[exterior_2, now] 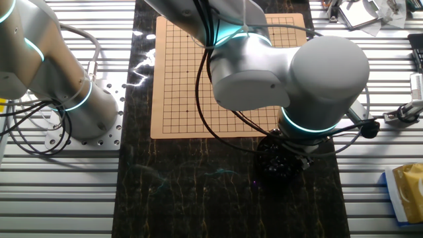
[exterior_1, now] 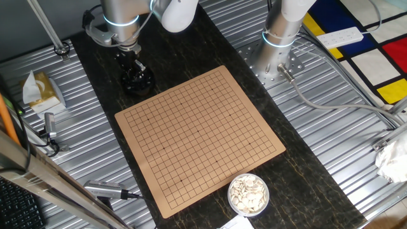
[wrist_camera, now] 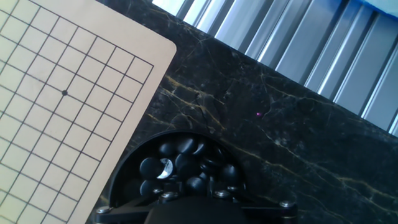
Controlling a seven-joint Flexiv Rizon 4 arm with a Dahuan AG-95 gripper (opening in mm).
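Note:
A bowl of black stones (wrist_camera: 194, 163) stands on the dark table just off one corner of the wooden grid board (wrist_camera: 68, 130). Over that bowl, my gripper (exterior_1: 132, 70) points downward, its lower end at or inside the rim. In the wrist view the black gripper body covers the near part of the bowl, and its fingertips are hidden against the dark stones. Whether anything is between them does not show. The whole board (exterior_1: 197, 137) is bare of stones. Beyond its near side sits a round clear container of white stones (exterior_1: 248, 194).
My arm's base (exterior_1: 270, 60) is bolted beside the table's right edge. On the left are a tissue box (exterior_1: 44, 95) and a small clamp-like device (exterior_1: 105, 189) with a cable. Dark table is free behind the board and right of the black bowl.

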